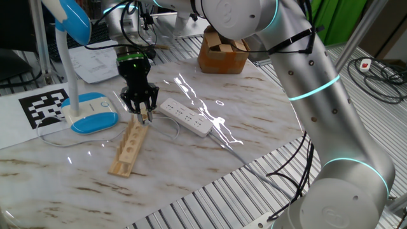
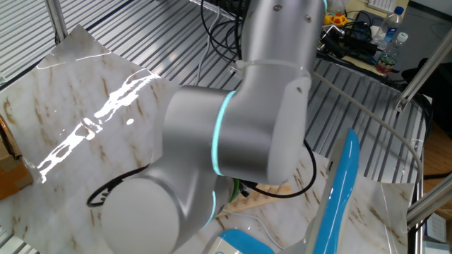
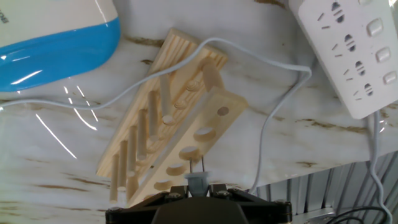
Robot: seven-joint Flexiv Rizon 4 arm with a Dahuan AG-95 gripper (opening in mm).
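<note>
A wooden rack (image 3: 234, 101) with a row of holes along its upper plank and several upright pegs stands on the marble table; exterior view 1 shows the same rack (image 1: 130, 150) below my gripper (image 1: 145, 119). The fingertips hang over the rack's far end there, pointing down. In the wrist view, a small grey piece with two thin prongs shows at the centre of the gripper, overlapping the holed plank. Whether it is part of the fingertips or something between them is unclear. The arm hides the gripper in exterior view 2, where a strip of the rack (image 2: 265, 198) shows.
A white power strip (image 1: 186, 117) lies right of the rack. The blue-and-white lamp base (image 1: 90, 114) stands to its left. A thin white cable (image 3: 245, 51) crosses the rack's far end. A cardboard box (image 1: 222, 56) sits at the back; the table's front is clear.
</note>
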